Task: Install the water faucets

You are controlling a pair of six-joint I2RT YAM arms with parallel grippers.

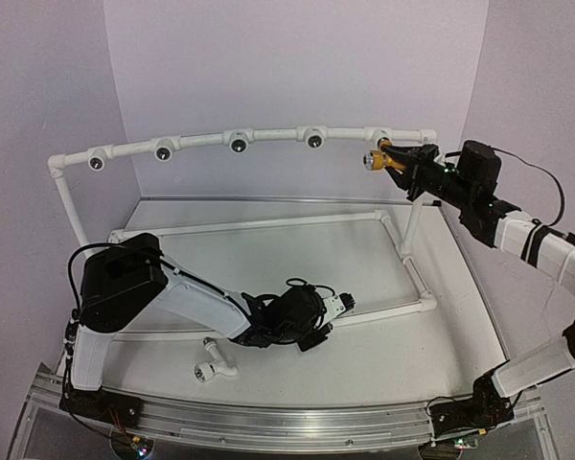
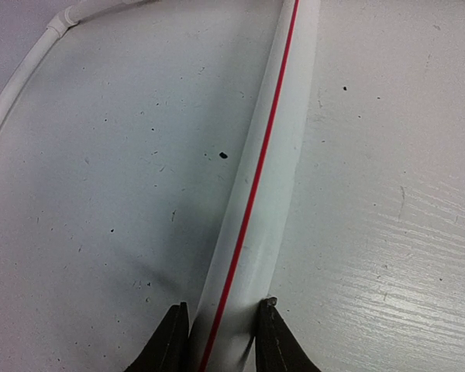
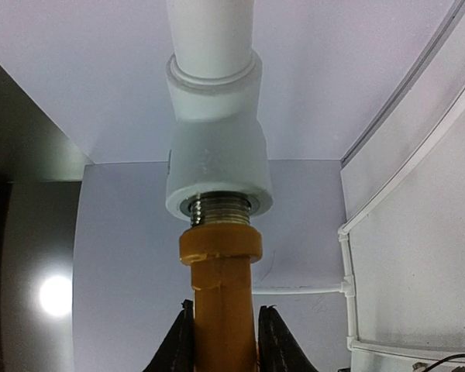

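An orange faucet (image 1: 375, 160) (image 3: 222, 302) is at the rightmost tee (image 3: 215, 159) of the upper white pipe, its threaded end partly in the socket. My right gripper (image 1: 395, 163) is shut on the faucet's body. My left gripper is low on the lower white pipe (image 2: 263, 155) with the red stripe, its fingers shut around that pipe. The other upper tees, such as one at the middle (image 1: 238, 139), show dark openings.
A white faucet (image 1: 214, 368) lies on the board in front of the frame, left of my left gripper. The board's right part (image 1: 460, 345) is clear. Side walls stand close at both sides.
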